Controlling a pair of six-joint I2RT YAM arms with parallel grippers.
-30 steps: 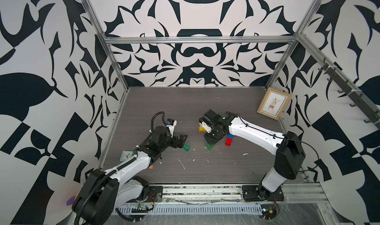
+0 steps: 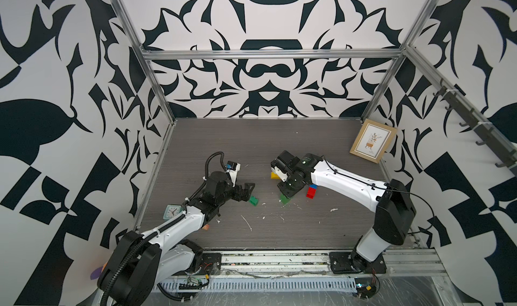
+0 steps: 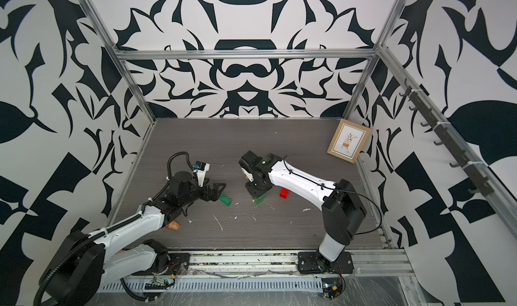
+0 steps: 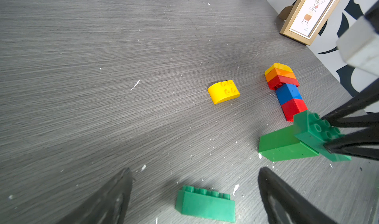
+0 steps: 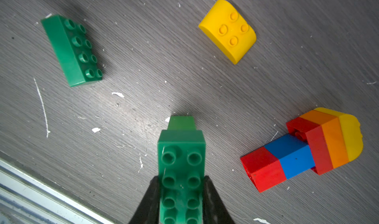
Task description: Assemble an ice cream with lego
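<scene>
Shut on a stack of green bricks [image 5: 181, 145], my right gripper holds the upper studded brick by its sides. A paler green brick [image 4: 278, 145] sits offset beneath that upper brick. My left gripper stands open, its fingers empty, to the left of the right one. A loose green brick [image 4: 205, 205] lies on the table, below and ahead of the left fingers. A yellow rounded brick [image 5: 229, 31] lies alone. Off to the right, red-blue bricks [image 5: 282, 157] touch a red, orange and yellow stack [image 5: 329, 139].
A picture frame [image 2: 372, 140] leans at the back right. A small clock [image 2: 172, 211] and an orange object [image 3: 173, 225] are near the left arm. The back of the table [image 2: 242, 136] is otherwise clear. A metal rail [image 5: 43, 192] borders the table's front.
</scene>
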